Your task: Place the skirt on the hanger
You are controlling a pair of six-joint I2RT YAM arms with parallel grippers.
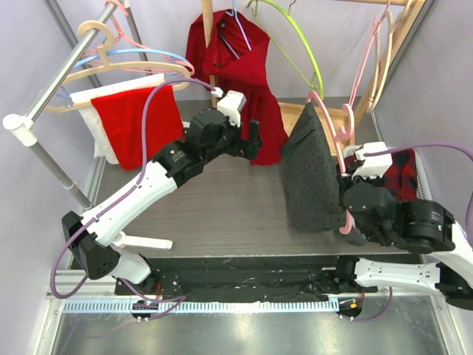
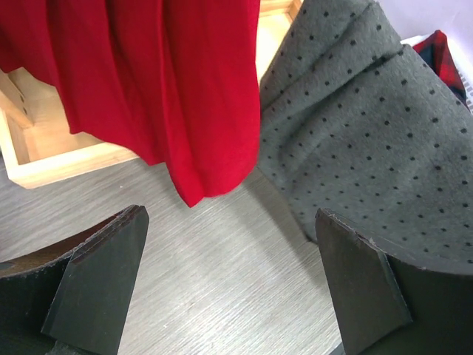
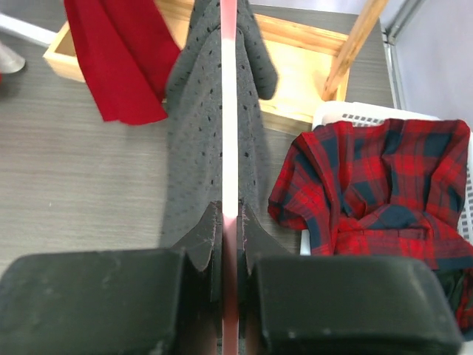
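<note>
A grey dotted skirt point(image 1: 310, 177) point(image 2: 369, 140) point(image 3: 192, 148) hangs from a pink hanger point(image 1: 332, 133) point(image 3: 229, 126), held upright in front of the wooden rack. My right gripper point(image 1: 347, 181) is shut on the hanger's bar. My left gripper point(image 1: 244, 148) is open at the centre, left of the skirt, with nothing between its fingers; in the left wrist view the skirt lies beyond it on the right.
Red garments point(image 1: 236, 89) hang on the wooden rack point(image 1: 403, 37), beside a green hanger point(image 1: 303, 41) and other empty hangers. A metal rail point(image 1: 59, 81) with cloths is at left. A basket with plaid cloth point(image 3: 369, 192) stands at right.
</note>
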